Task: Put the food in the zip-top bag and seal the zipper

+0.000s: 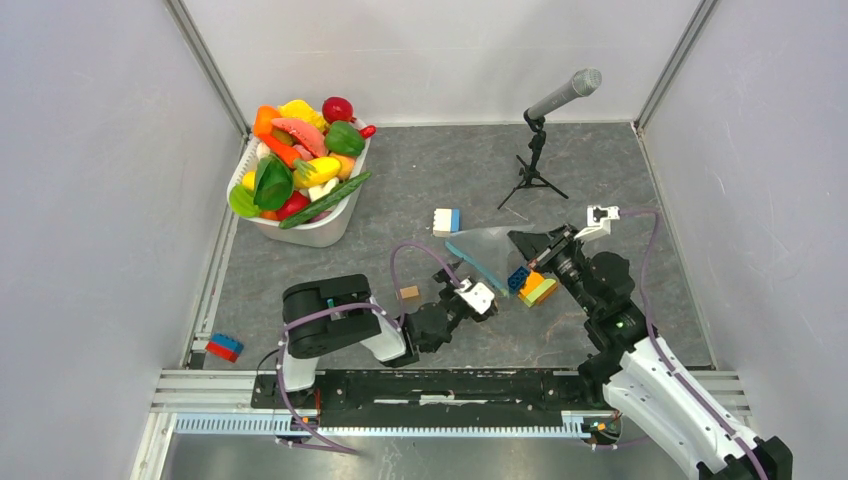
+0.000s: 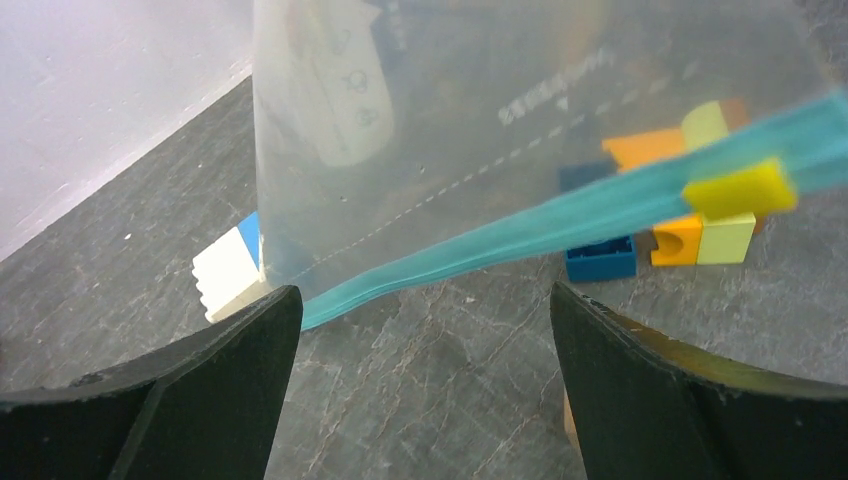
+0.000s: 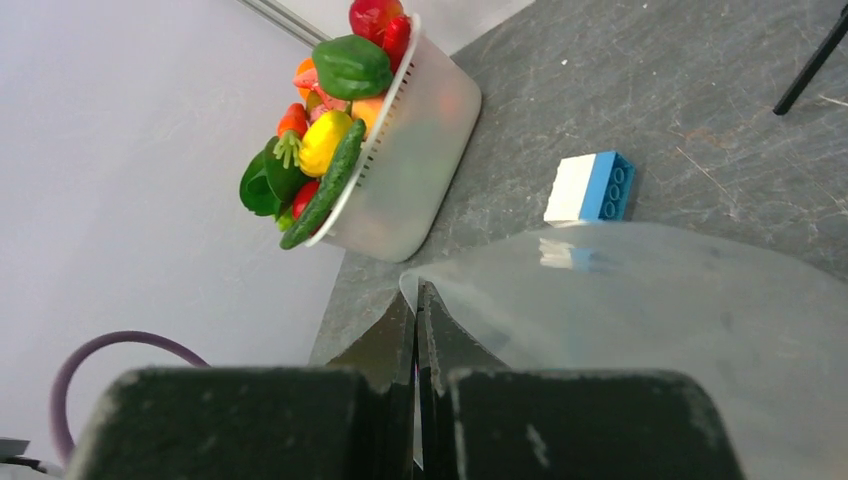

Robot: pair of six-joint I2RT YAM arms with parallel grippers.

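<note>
The clear zip top bag point(image 2: 420, 120) hangs open-edged over the table, its teal zipper strip point(image 2: 480, 248) running slantwise with a yellow slider point(image 2: 742, 190) toward one end. At the film's edge, my right gripper is shut, and the bag's film point(image 3: 640, 290) runs into its fingertips. My left gripper stands open, facing the zipper strip, with nothing held between its fingers. Toy food, including a green pepper point(image 1: 344, 138) and a cucumber point(image 1: 325, 200), is heaped in the white basket point(image 1: 325, 232) at the back left. No food shows inside the bag.
A white and blue brick point(image 3: 588, 188) lies behind the bag. Orange and yellow bricks point(image 1: 538, 288) with a dark blue brick point(image 2: 600, 262) sit under it. A microphone stand point(image 1: 533, 165) is at the back right; a red and blue brick point(image 1: 224, 347) lies front left.
</note>
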